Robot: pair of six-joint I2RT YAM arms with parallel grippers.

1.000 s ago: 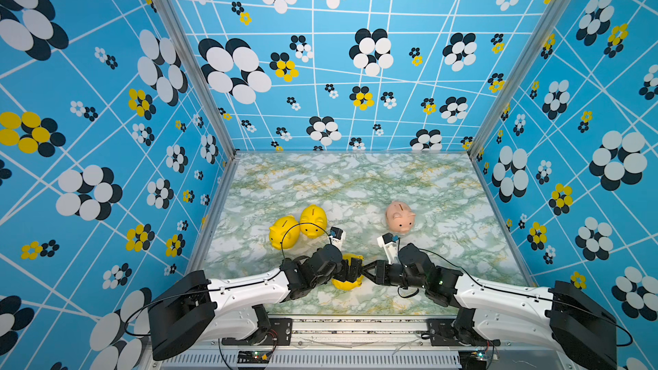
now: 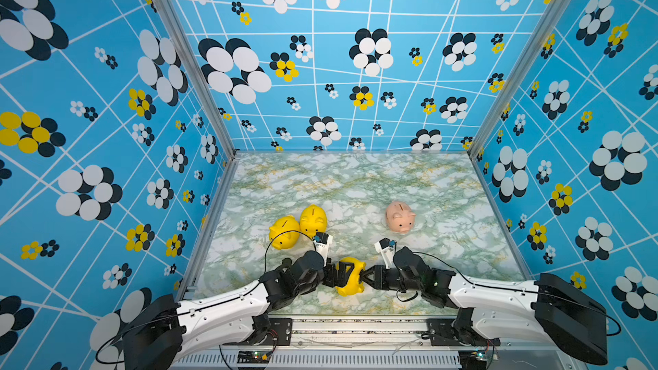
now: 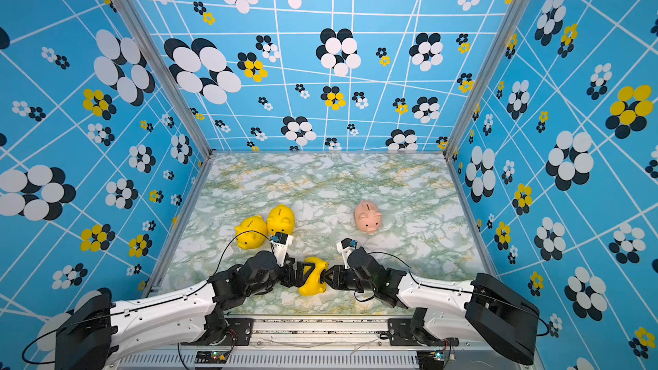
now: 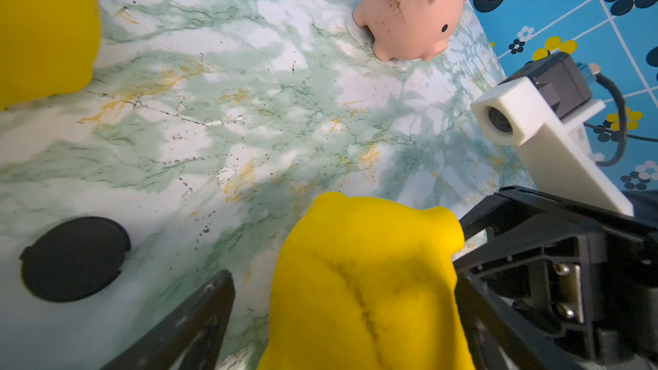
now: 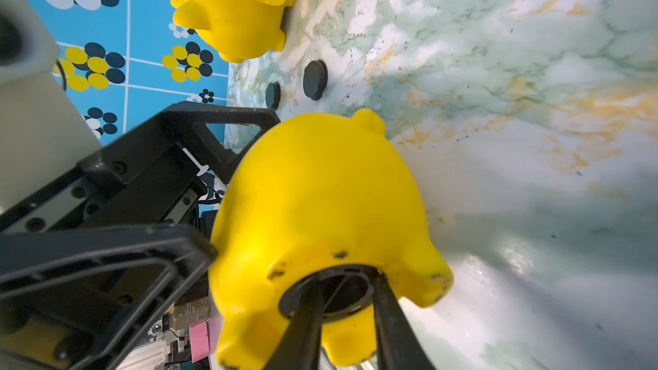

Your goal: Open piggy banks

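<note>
A yellow piggy bank [image 2: 351, 282] lies tipped between my two grippers, its belly turned toward the right one. My left gripper is open, one finger on each side of the bank, with a gap at its left finger. In the right wrist view, a dark round fitting [image 5: 336, 294] shows in the belly. Right at it is my right gripper, its fingertips slightly apart; whether a plug sits inside is unclear. Two more yellow piggy banks [image 2: 284, 232] and a pink piggy bank [image 2: 399, 217] stand farther back.
Two black round plugs lie loose near the yellow pair, the nearer plug [image 5: 315, 80] beside the farther plug [image 5: 272, 95]. The marble table [image 2: 356, 178] is clear toward the back wall. Both arms' wrists are close together at the front.
My left gripper has drawn back to the left, uncovering more of the yellow bank. The right gripper has shifted slightly left. The other banks stay put.
</note>
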